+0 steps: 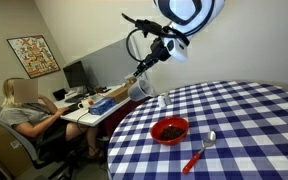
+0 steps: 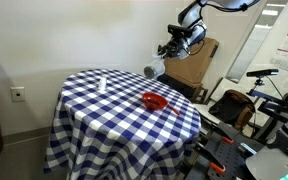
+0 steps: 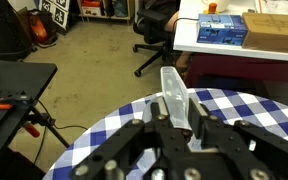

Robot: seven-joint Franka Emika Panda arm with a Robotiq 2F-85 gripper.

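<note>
My gripper point(image 1: 140, 72) is shut on a whitish, see-through cup point(image 1: 139, 91), held in the air above the far left part of the table. The cup point(image 2: 154, 70) hangs tilted in the second exterior view, clear of the cloth. In the wrist view only a pale strip of the cup point(image 3: 172, 83) rises beyond the fingers. A red bowl point(image 1: 158, 138) with dark contents stands on the checked cloth, below and to the right of the cup in the first exterior view. Nearer the front lies a spoon point(image 1: 193, 161) with a red handle.
A small white item point(image 2: 102, 84) stands upright on the tablecloth point(image 2: 104, 118) away from the bowl. Beyond the table are a desk with boxes point(image 3: 222, 28) and a seated person point(image 1: 29, 115). Much of the cloth is bare.
</note>
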